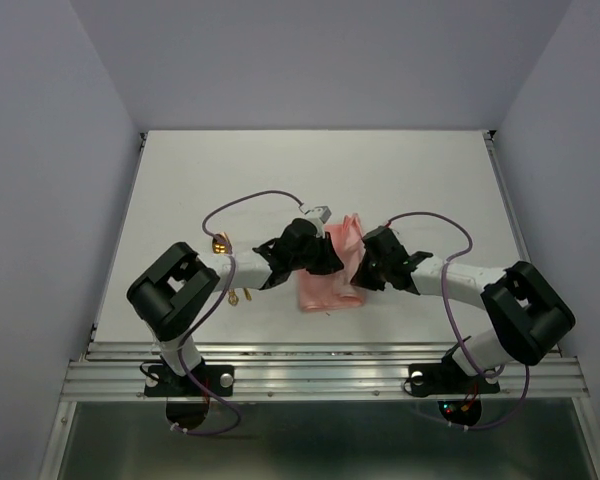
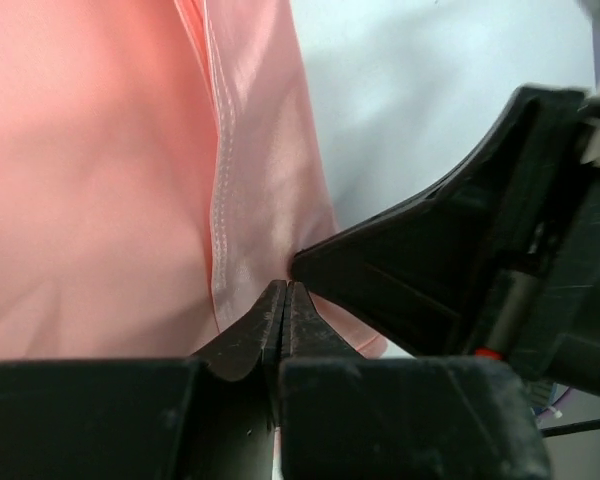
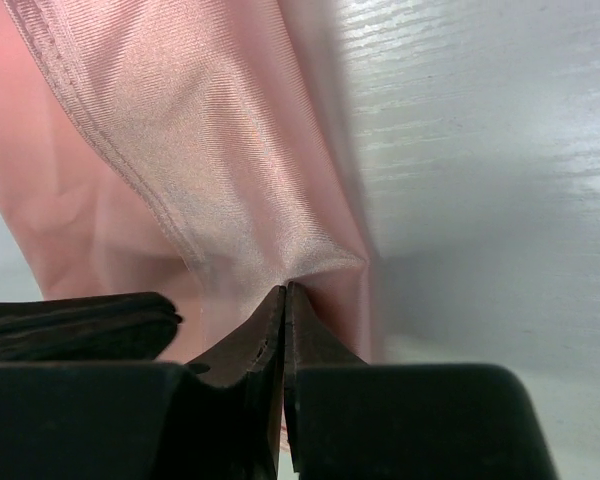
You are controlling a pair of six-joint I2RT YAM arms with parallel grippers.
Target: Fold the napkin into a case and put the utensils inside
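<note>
The pink napkin (image 1: 325, 299) lies on the table between the arms, a stitched strip folded along its right side. My left gripper is over that folded strip; its fingertips look close together, and whether cloth lies between them is hidden. My right gripper is shut at the napkin's right edge, the cloth (image 3: 270, 225) puckering at its tips. The two grippers stand close to each other across the strip. Gold utensils (image 1: 233, 298) lie to the napkin's left, partly covered by my left arm.
The white table (image 1: 310, 165) is clear behind the napkin and to its right. A metal rail (image 1: 320, 372) runs along the front edge. Grey walls stand on both sides and at the back.
</note>
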